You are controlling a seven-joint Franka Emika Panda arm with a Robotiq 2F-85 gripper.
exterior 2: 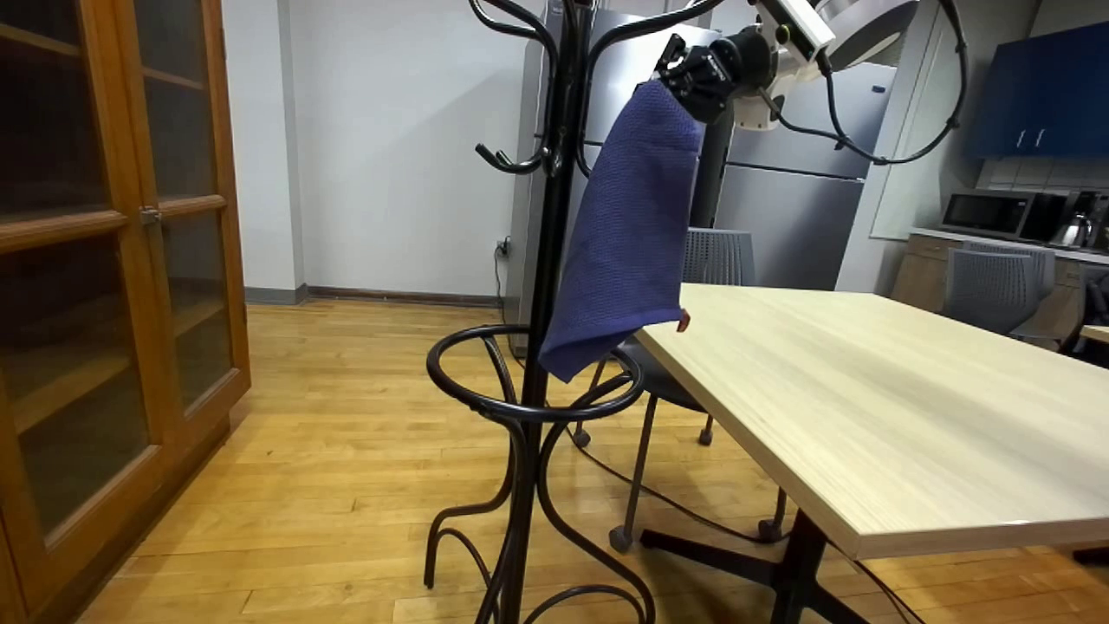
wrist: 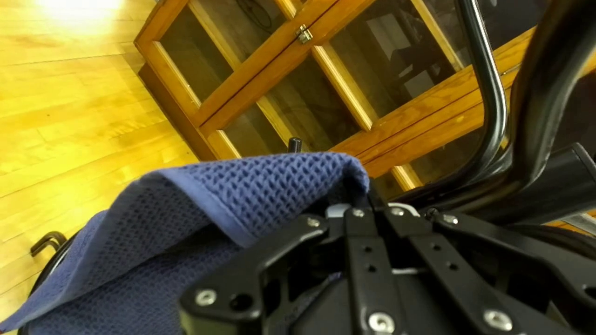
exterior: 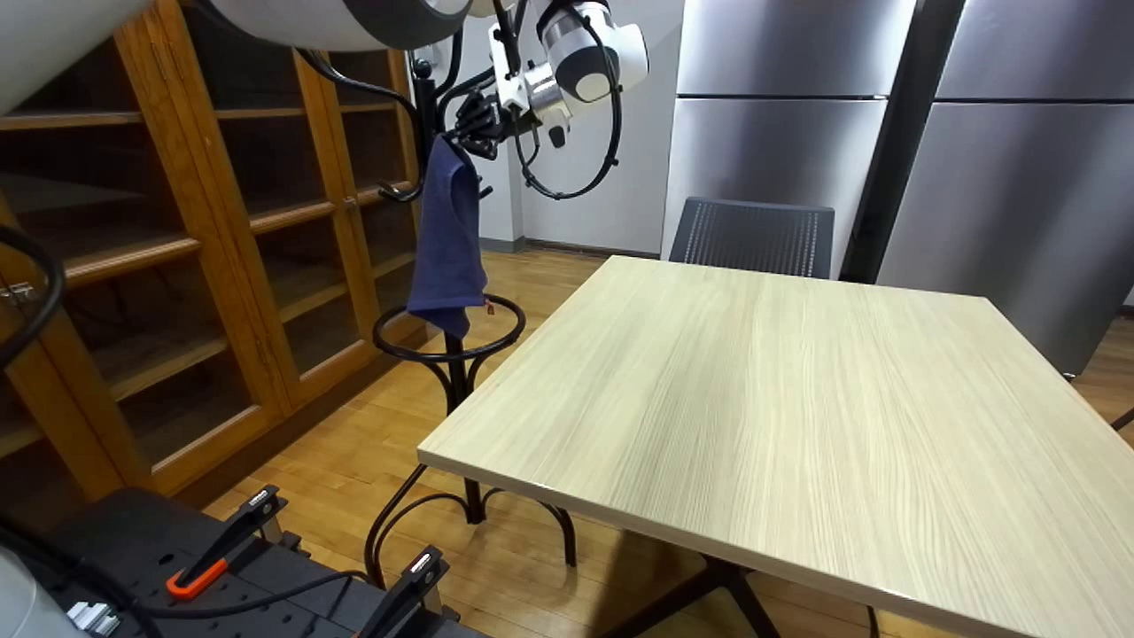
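Note:
A blue waffle-weave towel (exterior: 447,234) hangs down from my gripper (exterior: 459,135), beside the black coat rack. In the second exterior view, the top edge of the towel (exterior 2: 629,229) is pinched at the gripper's tips (exterior 2: 665,81), and its body slants down to the left in front of the rack's ring. The wrist view has my gripper shut, with the folded top of the towel (wrist: 268,190) at its fingertips. Exactly how much cloth lies between the fingers is hidden.
The black coat rack (exterior 2: 556,239) has curved hooks (wrist: 486,95) close to the left of the gripper. Behind it stands a wooden glass-door cabinet (exterior: 244,202). A bare light-wood table (exterior: 765,415) stands to the right, with a dark chair (exterior: 752,236) at its far side.

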